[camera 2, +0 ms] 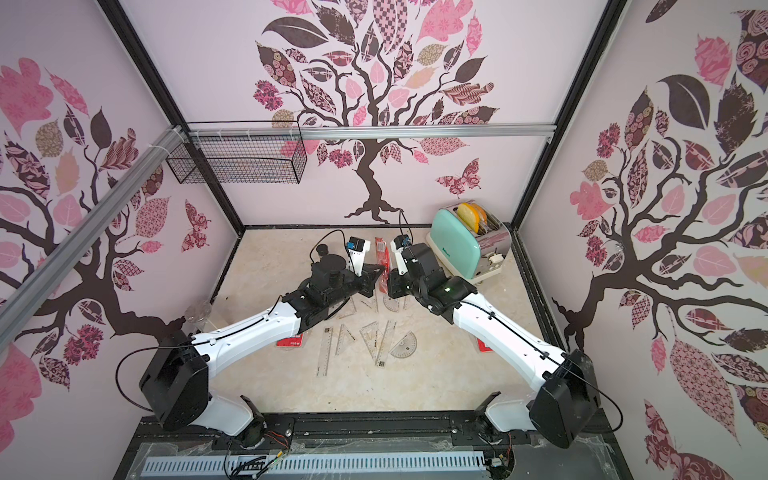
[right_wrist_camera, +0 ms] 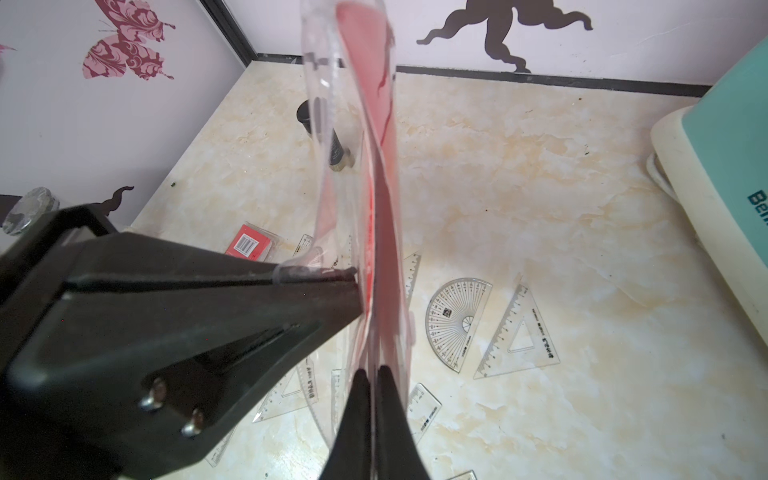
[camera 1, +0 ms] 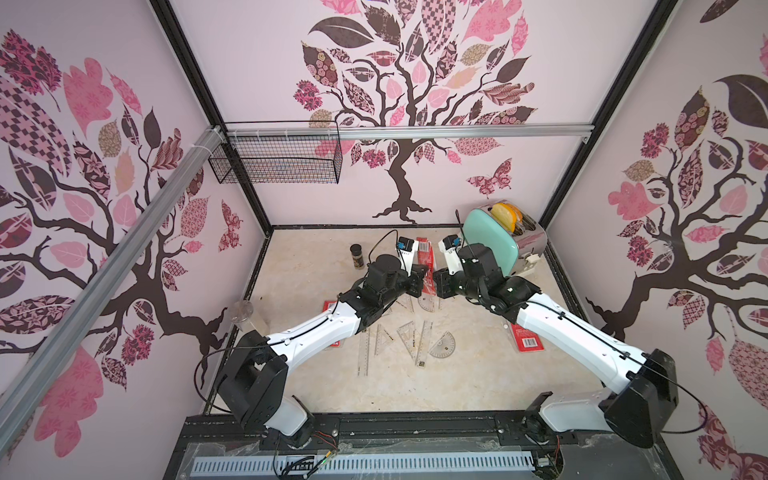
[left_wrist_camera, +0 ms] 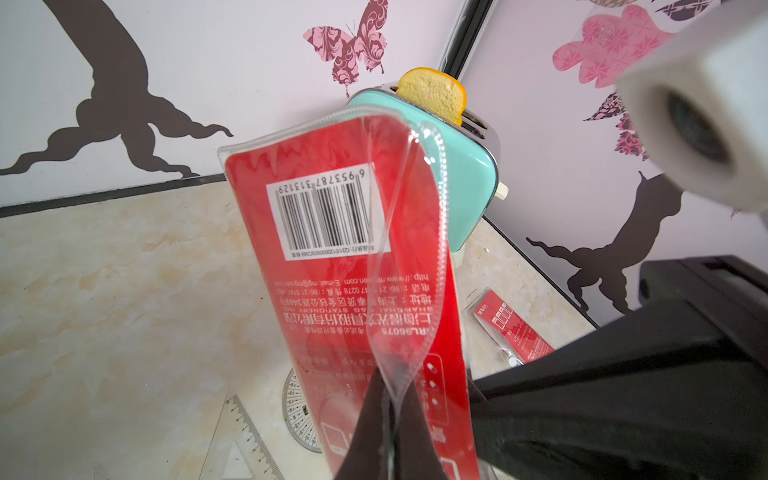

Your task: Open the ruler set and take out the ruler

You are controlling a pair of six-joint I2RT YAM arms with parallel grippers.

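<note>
A clear plastic ruler-set sleeve with a red card (left_wrist_camera: 312, 276) inside hangs upright above the table between my two arms. In the left wrist view, my left gripper is shut on its clear plastic, which creases into the pinch. My right gripper, in the right wrist view, is shut on the sleeve's other side, seen edge-on. Across the near table lie clear plastic pieces: a protractor (right_wrist_camera: 457, 324), a set square (right_wrist_camera: 524, 336) and a straight ruler (camera 1: 364, 352). Whether any ruler sits inside the held sleeve cannot be told.
Another red packet (camera 1: 527, 338) lies on the right of the table, and one more (right_wrist_camera: 252, 241) on the left. A teal toaster (camera 2: 456, 244) with bread stands at the back right. There is a dark jar (camera 1: 357, 256) at the back. Far left table is mostly bare.
</note>
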